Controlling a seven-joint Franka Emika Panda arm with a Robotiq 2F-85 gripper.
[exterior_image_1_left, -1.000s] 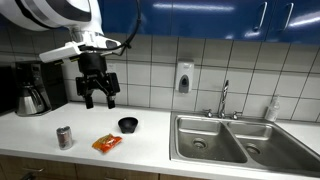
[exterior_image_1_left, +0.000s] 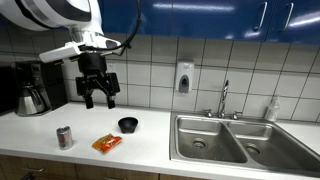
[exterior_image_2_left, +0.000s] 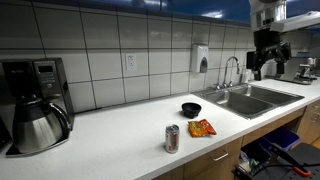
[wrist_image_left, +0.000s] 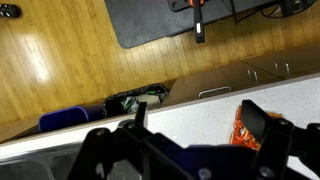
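In exterior view 1 my gripper (exterior_image_1_left: 99, 104) hangs above the white counter with its two fingers spread apart. Nothing is between them. The wrist view shows the fingers (wrist_image_left: 141, 113) well separated, with bare counter in the gap. On the counter lie an orange-red packet (exterior_image_1_left: 107, 143), a small black bowl (exterior_image_1_left: 128, 125) behind it, and an upright silver can (exterior_image_1_left: 66, 138) to the left. Exterior view 2 has the same packet (exterior_image_2_left: 200, 128), can (exterior_image_2_left: 172, 139) and bowl (exterior_image_2_left: 191, 110), all apart from each other. Part of the packet (wrist_image_left: 250, 131) appears behind my right finger in the wrist view.
The double sink (exterior_image_1_left: 240, 142) with its faucet (exterior_image_1_left: 223, 98) takes up the right side. A coffee maker (exterior_image_2_left: 39, 106) stands at the counter's far end. Below the counter's front edge a blue bin (wrist_image_left: 65, 119) stands in an open space. Counter around the packet is free.
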